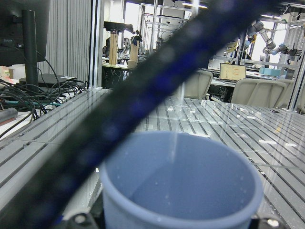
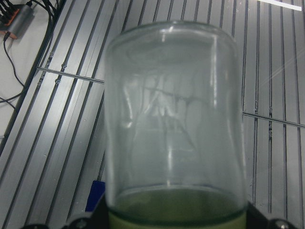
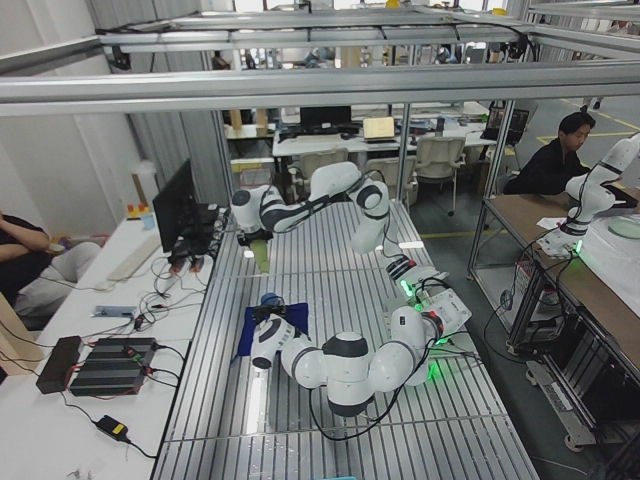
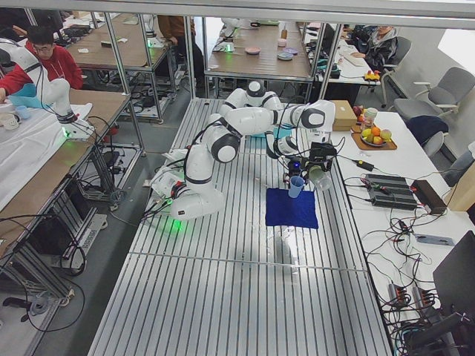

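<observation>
A blue cup (image 4: 295,188) is in my left gripper (image 3: 269,312) low over a dark blue cloth (image 4: 292,210); its round rim fills the bottom of the left wrist view (image 1: 181,210), behind a blurred dark diagonal band. My right gripper (image 3: 254,240) is shut on a clear glass with green contents (image 2: 174,119), which looks tilted and is raised above the metal table (image 3: 330,450). In the camera right view the glass (image 4: 319,177) appears just right of and slightly above the cup.
A white desk (image 3: 110,420) with a monitor, cables and black boxes runs along the table's edge. A fruit plate (image 4: 376,141) sits on that desk. Much of the slatted table around the cloth is clear.
</observation>
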